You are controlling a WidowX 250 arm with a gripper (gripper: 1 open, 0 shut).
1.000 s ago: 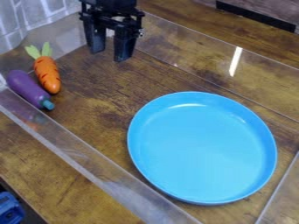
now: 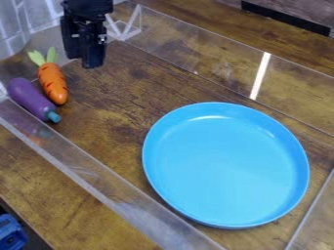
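My black gripper (image 2: 85,44) hangs at the top left, just above and right of an orange toy carrot (image 2: 53,82) with a green top. Its fingers are seen nearly edge-on, so how far apart they stand is unclear. A purple toy eggplant (image 2: 29,98) lies beside the carrot, toward the front left. A large light blue plate (image 2: 225,161) sits empty on the wooden surface at the right.
Clear plastic walls edge the wooden area (image 2: 144,93) along the left, back and right. A blue object (image 2: 8,234) shows at the bottom left corner, outside the wall. The middle of the wood is clear.
The gripper has moved left toward the carrot and now appears narrower in view. The carrot, eggplant and plate have not visibly moved.
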